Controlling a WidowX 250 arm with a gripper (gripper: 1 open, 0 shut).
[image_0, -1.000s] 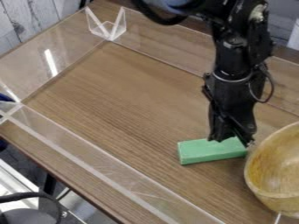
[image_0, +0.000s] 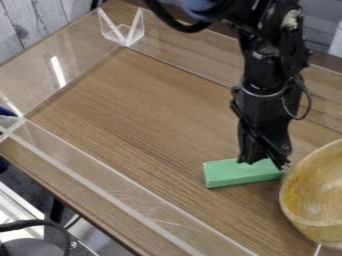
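A green rectangular block (image_0: 230, 174) lies flat on the wooden table, just left of a large wooden bowl (image_0: 315, 195). The black gripper (image_0: 263, 154) points down over the right end of the block, near the bowl's rim. It looks shut, with nothing visible between its fingers; whether its tips touch the block cannot be told.
The wooden table (image_0: 134, 130) is clear on the left and middle, with a clear plastic panel along its near-left edge. A clear plastic piece (image_0: 122, 33) stands at the back left. Dark cables are at the bottom left.
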